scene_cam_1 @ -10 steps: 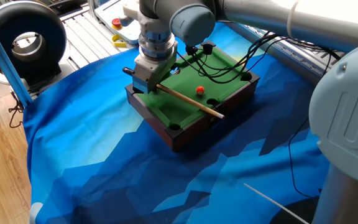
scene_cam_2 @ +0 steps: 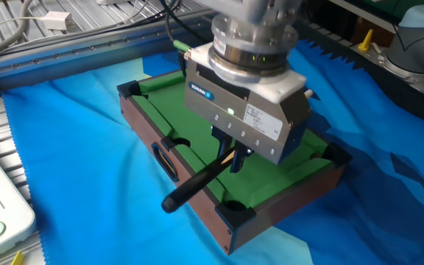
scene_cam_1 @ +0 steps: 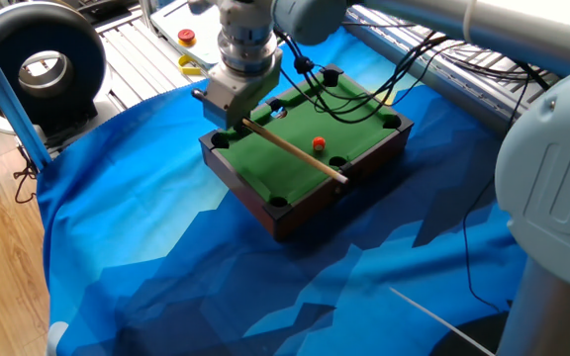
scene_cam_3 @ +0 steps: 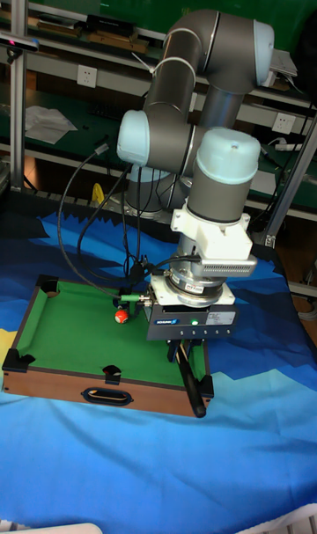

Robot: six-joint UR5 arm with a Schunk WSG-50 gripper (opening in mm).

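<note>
A small pool table with green felt [scene_cam_1: 290, 168] and brown wooden sides stands on the blue cloth. My gripper [scene_cam_2: 230, 152] is over one end of it, shut on a cue stick [scene_cam_1: 300, 156]. The cue's thick black butt [scene_cam_2: 201, 182] sticks out past the table's edge in the second view, while its pale tip [scene_cam_1: 342, 179] reaches across to the opposite long side in the first. An orange-red ball [scene_cam_1: 319, 143] rests on the felt, apart from the cue. A bluish spot shows at the middle pocket of the far long rail.
Black cables [scene_cam_1: 364, 109] loop from the arm above the table's far end. Blue cloth [scene_cam_1: 156, 237] around the table is largely clear. A red button [scene_cam_1: 186, 37] stands at the back, and a thin white rod [scene_cam_1: 438, 319] lies at the front right.
Over the last second my gripper and the cue have shifted slightly up and left in the first view, the tip drawing back a little. The orange-red ball has not moved.
</note>
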